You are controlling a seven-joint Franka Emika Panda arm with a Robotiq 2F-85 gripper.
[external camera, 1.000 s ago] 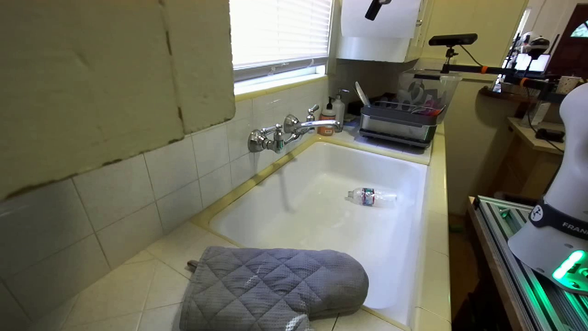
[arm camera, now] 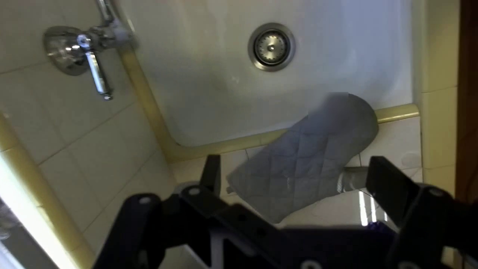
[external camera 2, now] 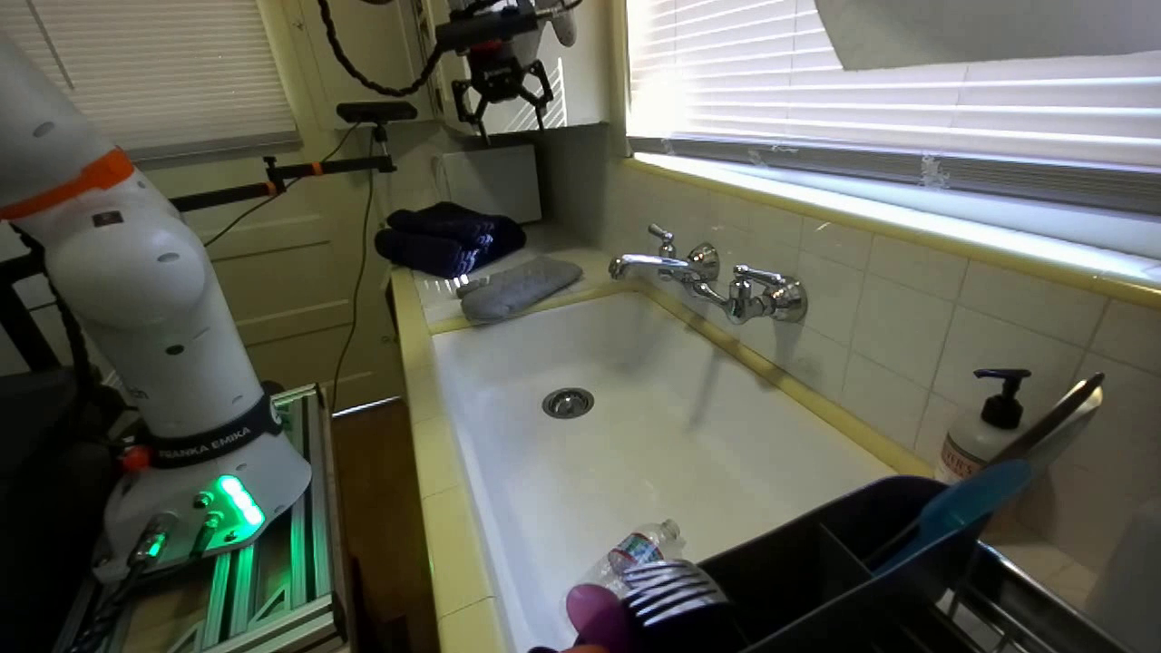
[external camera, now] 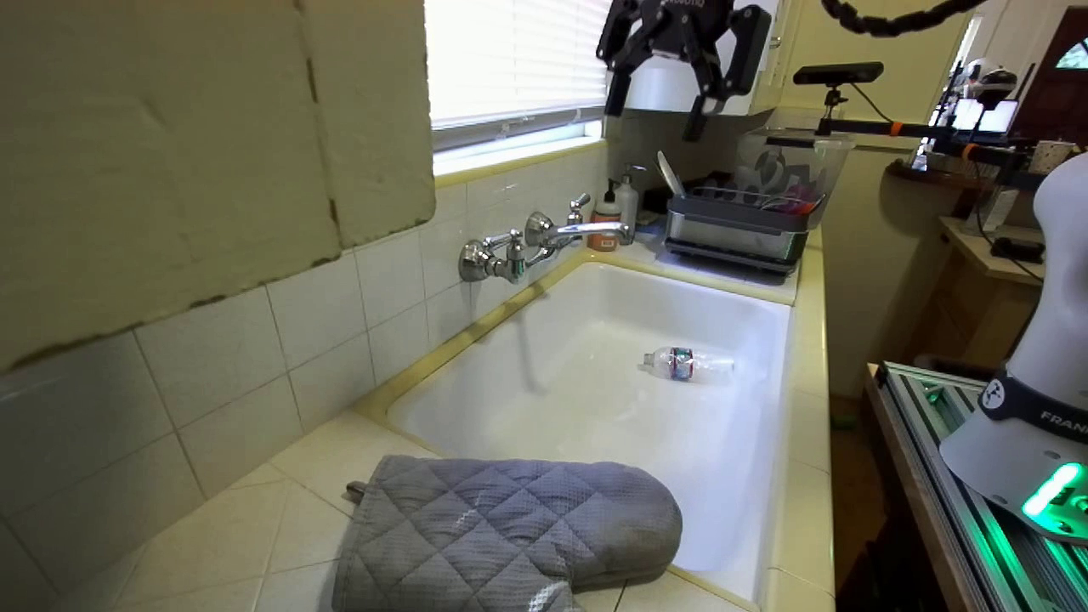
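My gripper [external camera: 658, 122] hangs high above the sink and counter, its fingers spread wide with nothing between them. From the wrist camera, a grey quilted oven mitt [arm camera: 304, 161] shows beyond the open fingers. The mitt lies on the tiled counter, its rounded end reaching over the near edge of the white sink [external camera: 571, 408]. In exterior view 2 the gripper [external camera 2: 512, 125] is well above the mitt [external camera 2: 520, 288], not touching anything. A clear plastic bottle [external camera: 688, 364] lies on its side in the sink, at the end away from the mitt.
A chrome faucet [external camera: 541, 240] juts from the tiled wall over the sink. Past the sink's far end stand a dish rack [external camera: 734, 229] and soap bottles [external camera: 607, 219]. Dark folded cloth [external camera 2: 448, 238] sits beside the mitt. The sink's middle, around the drain [external camera 2: 568, 403], is clear.
The gripper has come lower into exterior view 1, where only one fingertip showed at the top before. The mitt and bottle have not moved.
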